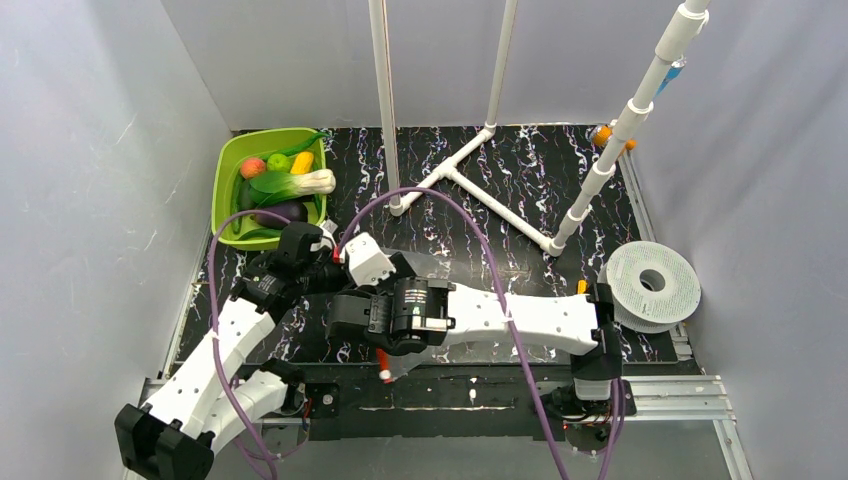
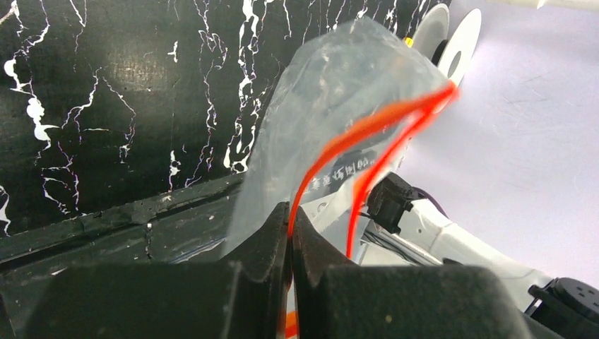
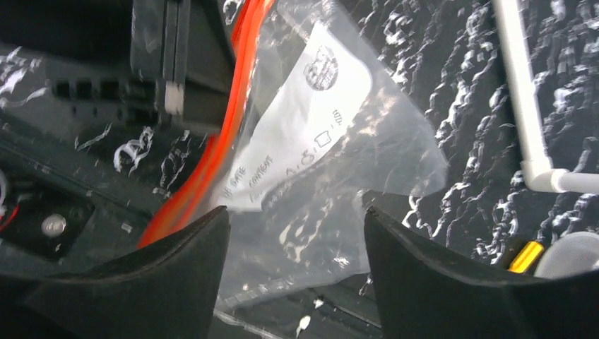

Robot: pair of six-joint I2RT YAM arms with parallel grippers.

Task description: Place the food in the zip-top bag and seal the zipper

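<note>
A clear zip top bag (image 2: 339,78) with an orange-red zipper strip hangs from my left gripper, shut on the strip in the left wrist view. In the right wrist view, the bag (image 3: 304,120) lies under my right gripper, whose fingers stand apart at the near corners, nothing clearly gripped between them. In the top view both grippers are close together over the bag, which is mostly hidden by the right arm. The food, including an eggplant, leafy greens and round fruit, sits in a green bin (image 1: 225,180) at the back left.
A white pipe frame (image 1: 500,208) stands on the black marbled table behind the grippers. A white roll (image 1: 620,290) lies at the right edge, near a small yellow object (image 3: 526,256). The table between bin and pipes shows some free room.
</note>
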